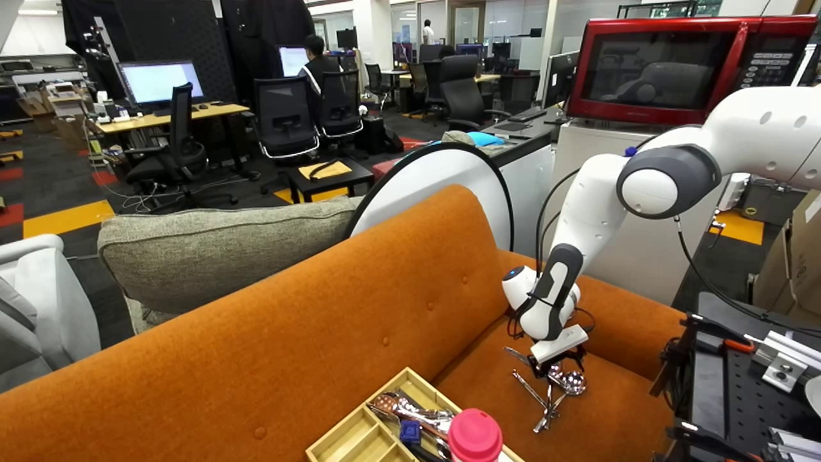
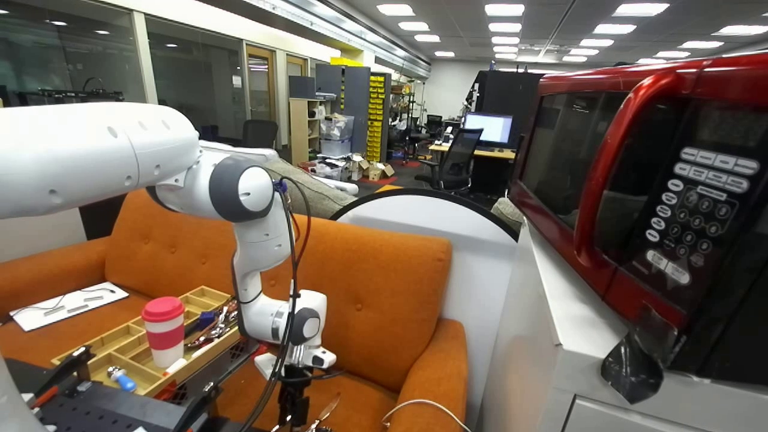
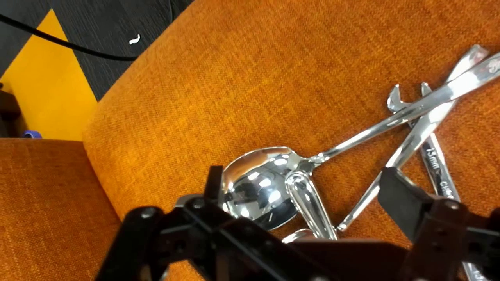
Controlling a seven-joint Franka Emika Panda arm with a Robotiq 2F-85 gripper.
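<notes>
My gripper is open, pointing down over a pile of shiny metal utensils on the orange sofa seat. Its two fingers stand wide apart in the wrist view. A ladle's round bowl (image 3: 262,185) lies by the left finger (image 3: 214,185), partly hidden by it, with the handle running to the upper right. The rounded end of another handle (image 3: 309,201) shows between the fingers. Near the right finger (image 3: 403,201), a long utensil (image 3: 417,133) crosses the ladle's handle and a 13 mm wrench (image 3: 436,166). In exterior view 1 the gripper (image 1: 558,366) hangs at the pile's far side.
A wooden compartment tray (image 1: 346,435) with utensils and a pink-lidded cup (image 1: 474,435) stands left of the pile. The sofa's backrest (image 1: 431,308) and armrest (image 1: 631,319) border the seat. A black table (image 1: 712,381) with clamps is at the right.
</notes>
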